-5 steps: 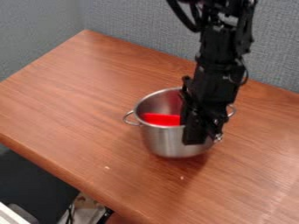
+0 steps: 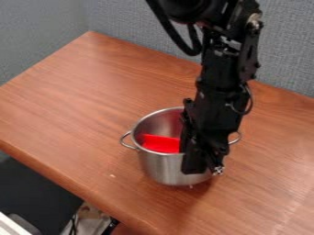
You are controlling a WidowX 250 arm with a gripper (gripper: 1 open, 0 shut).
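A steel pot (image 2: 163, 166) with two loop handles stands on the wooden table, holding a red object (image 2: 160, 143). My black gripper (image 2: 204, 165) is down at the pot's right side, over its rim, partly hiding it; the fingertips are too dark and overlapped to show clearly whether anything is between them.
The wooden table (image 2: 86, 110) is clear to the left and at the back, bordered by grey panels (image 2: 37, 27). Its near left edge drops to a dark area (image 2: 37, 197) with some clutter at the bottom.
The pot, with the red object in it, has moved toward the front left of the table, and my gripper has moved the same way alongside it.
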